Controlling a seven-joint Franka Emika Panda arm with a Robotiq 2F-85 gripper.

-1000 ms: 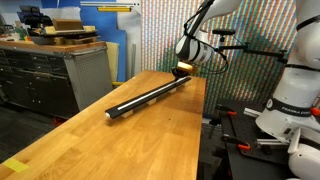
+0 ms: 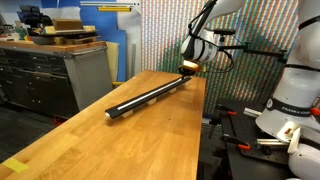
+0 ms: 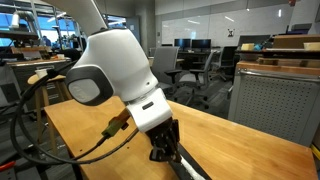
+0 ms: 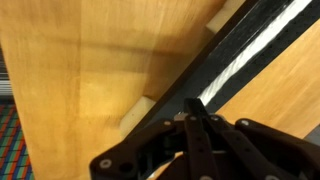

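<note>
A long black bar with a white strip along its top [image 2: 150, 97] lies diagonally across the wooden table. My gripper [image 2: 187, 71] is down at the bar's far end. In the wrist view, the gripper is shut, its dark fingertips close together over the edge of the black bar [image 4: 232, 62]. Nothing clearly shows between them, and whether they touch the bar cannot be told. Exterior view 2 shows the gripper [image 3: 172, 140] beside the bar [image 3: 196, 168], which is partly hidden behind the arm.
Small pale blocks [image 4: 137, 115] show along the bar's side. The wooden table [image 2: 120, 145] is otherwise largely clear. A grey cabinet [image 2: 45, 80] stands along the left side, and office chairs [image 3: 190, 66] are in the background.
In exterior view 1, my gripper has shifted slightly to the right near the bar's far end. The bar looks unmoved.
</note>
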